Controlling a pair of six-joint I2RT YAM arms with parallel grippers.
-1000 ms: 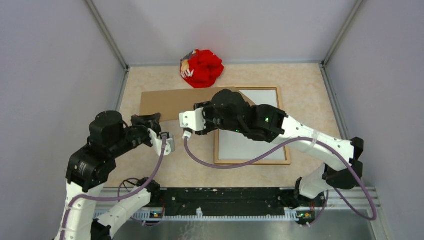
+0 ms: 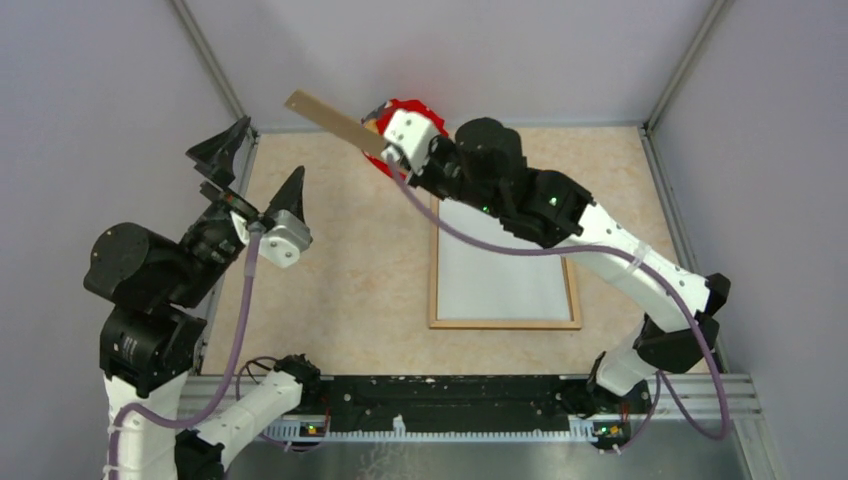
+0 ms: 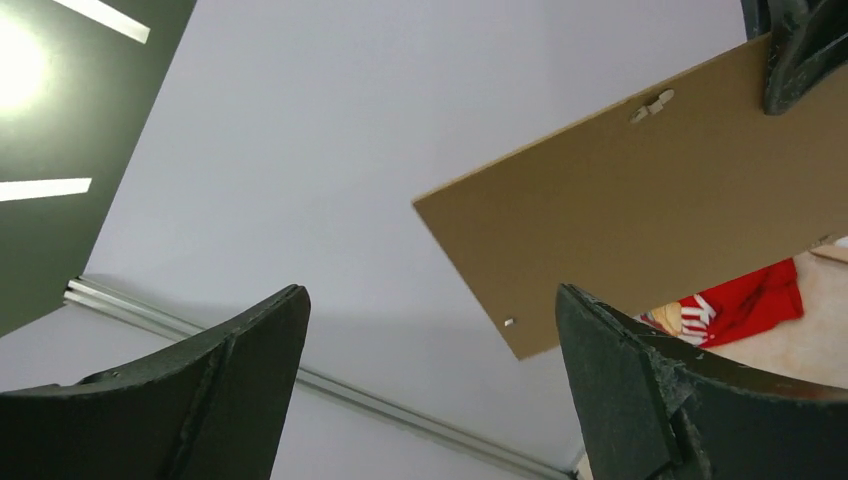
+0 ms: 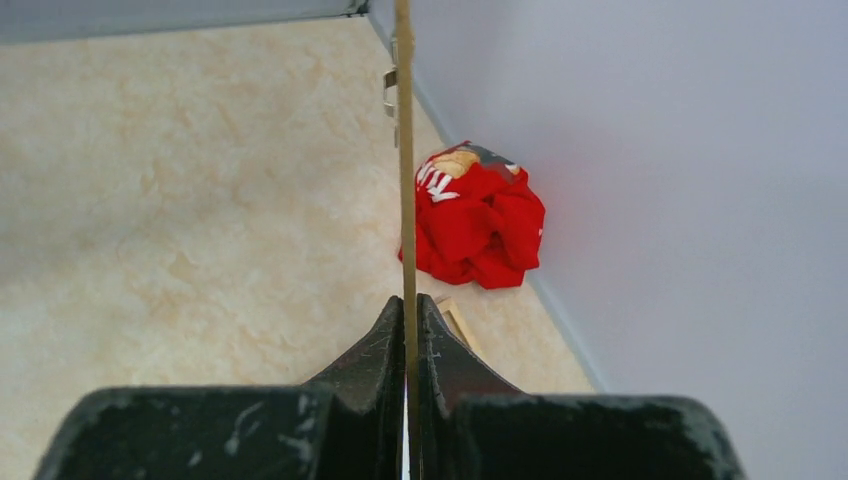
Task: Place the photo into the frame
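A flat brown board (image 2: 330,120) with small metal clips on it (image 3: 652,106) is held up off the table, tilted. My right gripper is shut on its edge, and the board shows edge-on there as a thin strip. Fingers (image 3: 795,65) of the right gripper reach over the board in the left wrist view. My left gripper (image 2: 272,148) stands wide open at the left, nothing between its fingers and the board apart from it. The wooden frame (image 2: 505,324) lies flat on the table, its inside white, partly covered by the right arm. No separate photo can be made out.
A crumpled red cloth (image 4: 480,225) lies at the back of the table by the wall, partly behind the board. The table's left middle (image 2: 350,270) is bare. Grey walls (image 2: 770,150) enclose the sides.
The left gripper has let go of the board and moved up and left, opening. The right gripper has carried the board towards the back, tilting it.
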